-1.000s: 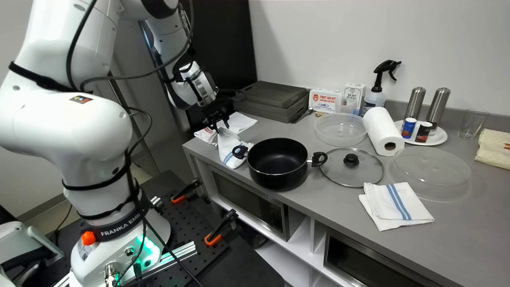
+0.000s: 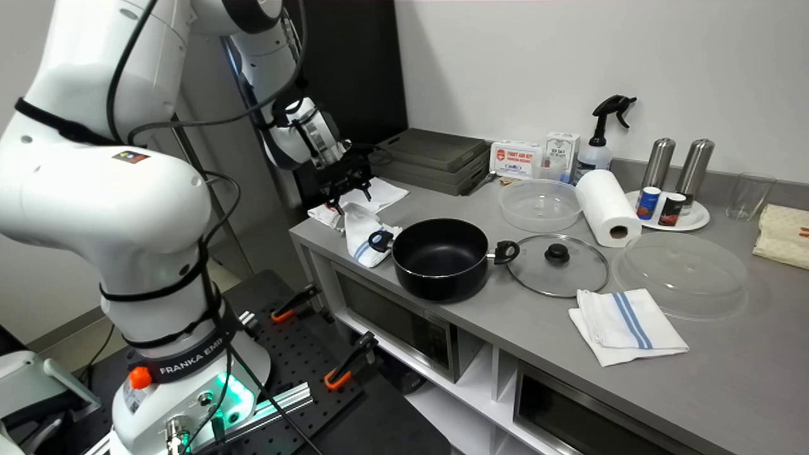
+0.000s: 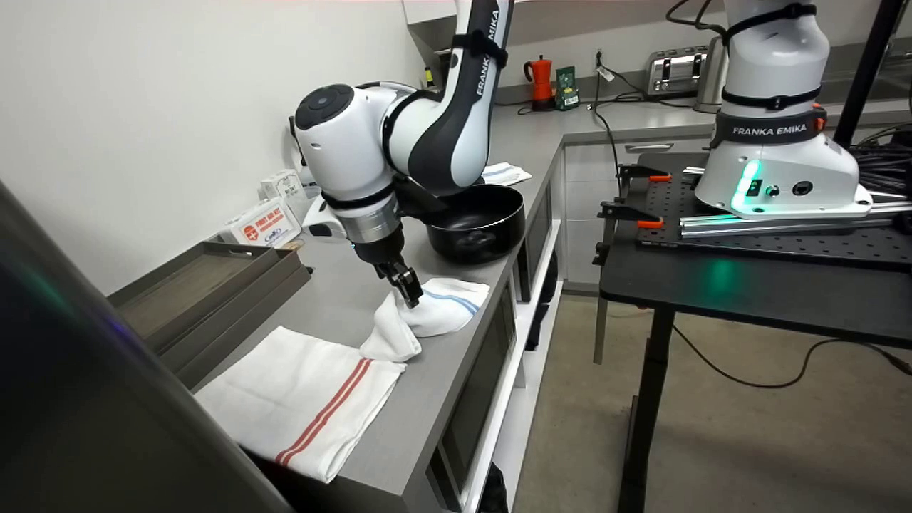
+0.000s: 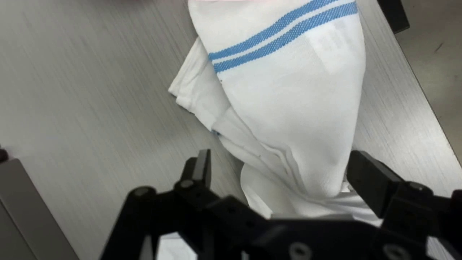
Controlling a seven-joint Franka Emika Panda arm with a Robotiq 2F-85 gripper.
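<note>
A white towel with blue stripes (image 4: 286,91) lies crumpled on the counter, its near end bunched into folds. Over that bunched end my gripper is open, its fingers set wide apart on either side; the towel's folds pass beneath and between them, not clamped. In exterior view 2 the gripper (image 3: 412,301) points down right at the blue-striped towel (image 3: 444,308). From exterior view 1, the gripper (image 2: 352,200) is at the counter's far left end, just above the towel (image 2: 364,236). A second white towel with red stripes (image 3: 299,397) lies flat beside it, partly touching.
A black pot (image 2: 441,259) stands close to the blue-striped towel, with its glass lid (image 2: 559,265) farther right. Stacked grey trays (image 2: 436,160) sit at the back. Another folded towel (image 2: 627,326) lies at right. The counter's front edge is near the gripper.
My gripper's fingers have spread apart, and the raised tip of the blue-striped towel has sunk slightly. The arm has barely moved.
</note>
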